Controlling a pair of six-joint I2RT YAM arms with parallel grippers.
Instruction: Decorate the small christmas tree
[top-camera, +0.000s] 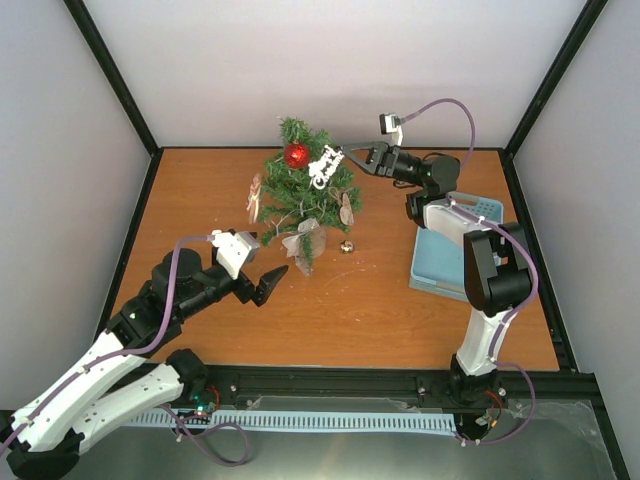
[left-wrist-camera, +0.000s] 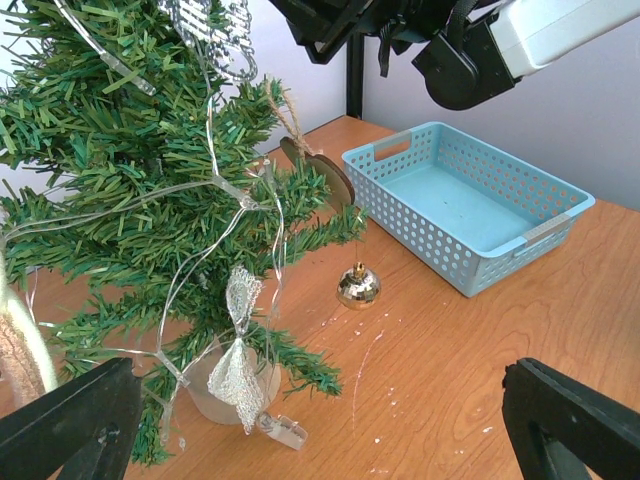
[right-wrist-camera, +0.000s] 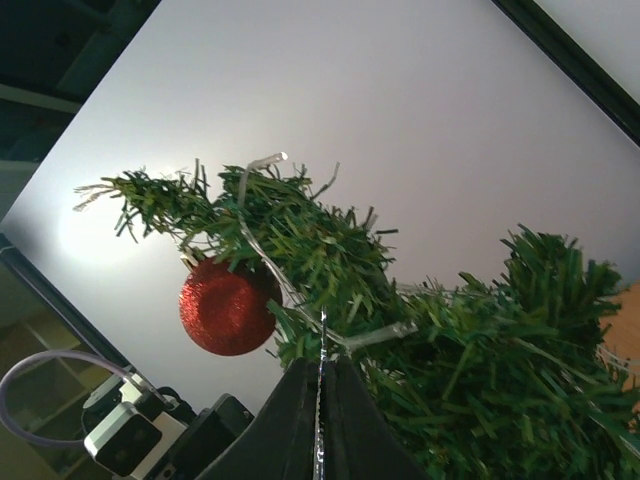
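Observation:
The small Christmas tree (top-camera: 300, 195) stands at the back middle, with a red ball (right-wrist-camera: 225, 305), a gold bell (left-wrist-camera: 358, 287) and a silver bow (left-wrist-camera: 238, 390). A white lettered ornament (top-camera: 324, 166) hangs from my right gripper (top-camera: 345, 151) at the tree's upper right. That gripper is shut, with a thin silvery strip (right-wrist-camera: 321, 420) between its fingertips. My left gripper (top-camera: 266, 262) stands open in front of the tree's lower left, nothing between its fingers.
A light blue plastic basket (left-wrist-camera: 470, 270) stands on the right, empty where visible, partly under the right arm. The wooden tabletop (top-camera: 370, 310) is clear at the front middle.

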